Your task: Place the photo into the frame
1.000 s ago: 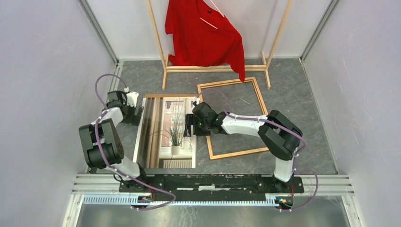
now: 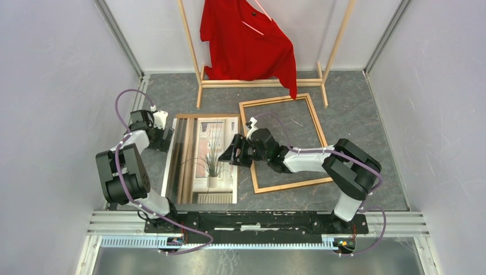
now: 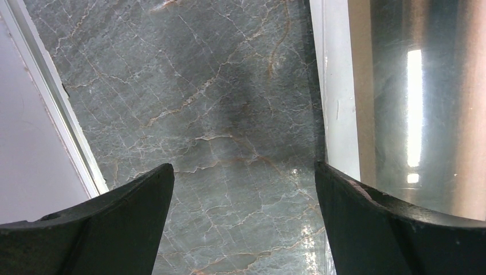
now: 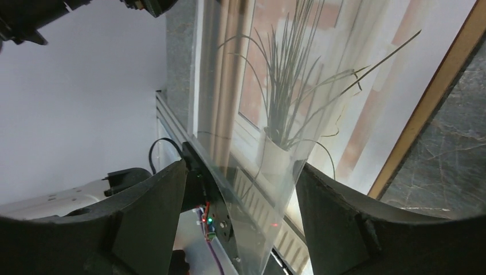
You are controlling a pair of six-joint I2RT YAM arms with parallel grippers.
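The photo (image 2: 198,177), showing a plant in a white pot, lies flat at the left of the floor, with a brown strip along its far edge. To its right lies the empty wooden frame (image 2: 289,186). My right gripper is open above the photo's right side. A clear, shiny sheet (image 4: 252,235) shows between its fingers; whether they touch it I cannot tell. At the photo's left side my left gripper is open, its right finger (image 3: 367,212) over or against the white edge (image 3: 339,86).
A red shirt (image 2: 246,46) hangs on a wooden rack (image 2: 261,83) at the back. Grey floor (image 2: 355,120) is clear right of the frame. The left wall (image 3: 34,126) stands close to my left gripper.
My right arm has shifted and its gripper has turned over the photo's right side. The left arm, photo and frame look unmoved.
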